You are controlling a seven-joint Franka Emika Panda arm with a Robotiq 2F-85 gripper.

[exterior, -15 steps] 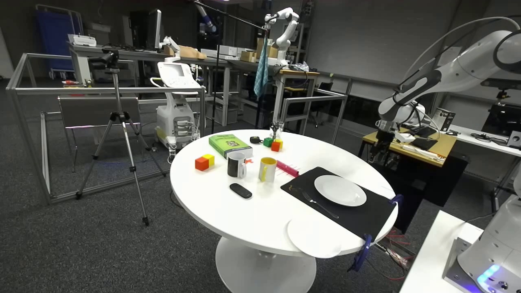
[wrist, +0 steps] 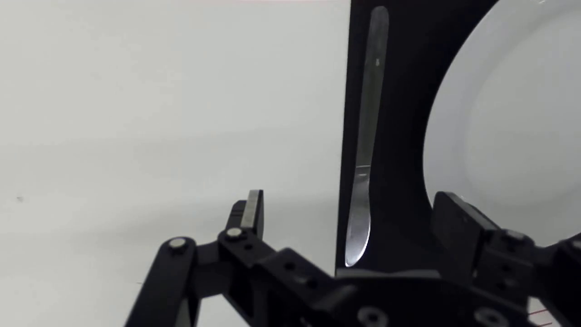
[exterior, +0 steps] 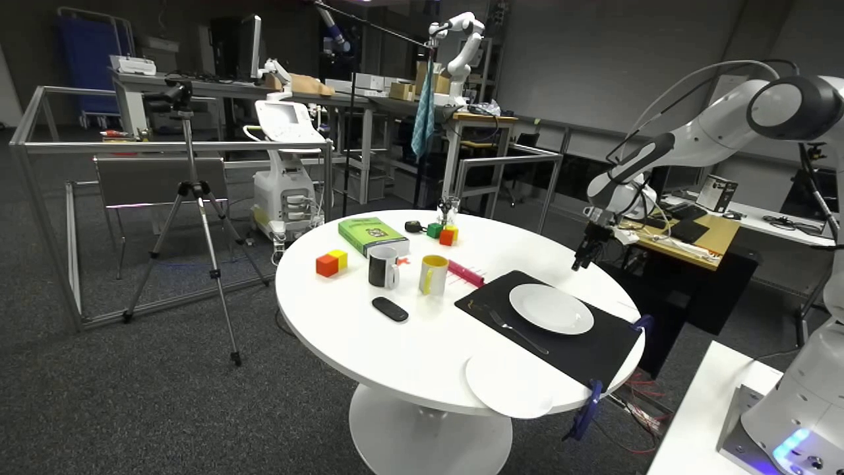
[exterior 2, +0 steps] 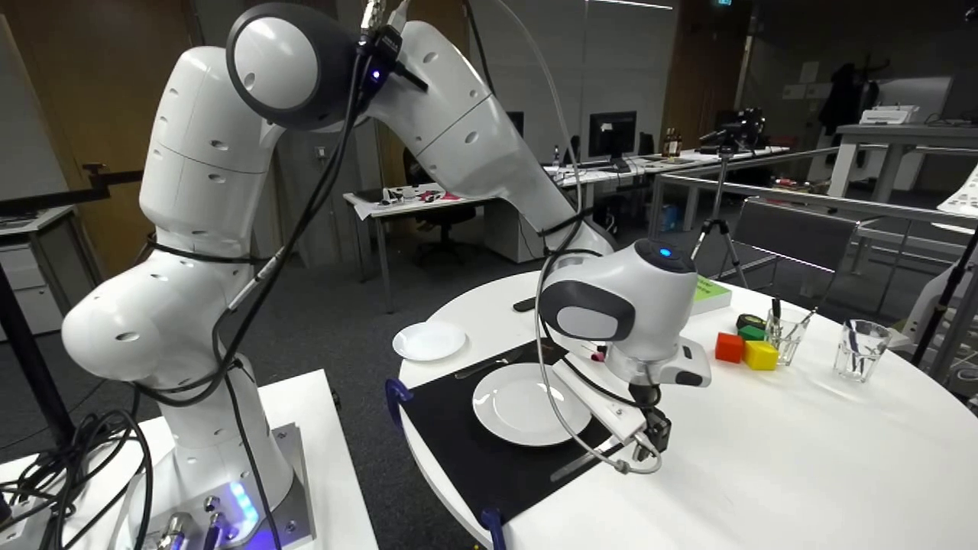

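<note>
My gripper stands open above the table, its two fingers wide apart with nothing between them. Below the gap, a silver knife [wrist: 370,109] lies lengthwise along the edge of the black placemat [wrist: 403,125]. A white plate [wrist: 523,114] rests on the mat beside the knife, partly under the right finger in the wrist view. From exterior view 1, the gripper [exterior: 583,252] is over the far side of the mat, and a fork [exterior: 518,331] lies on the plate's near side. In exterior view 2 part of the knife [exterior 2: 575,464] shows near the gripper [exterior 2: 649,449].
A small white plate [exterior: 506,385] sits at the table's near edge. Two mugs, the white-and-yellow one [exterior: 433,274] and the black-and-white one [exterior: 383,266], stand mid-table. Blue clamps [exterior: 583,411] grip the mat's edge. Glasses [exterior 2: 859,350] and colored cubes [exterior 2: 730,347] stand farther off.
The arm has come in from beyond the table's far edge, moving left in exterior view 1 toward the placemat. The objects on the table have not moved.
</note>
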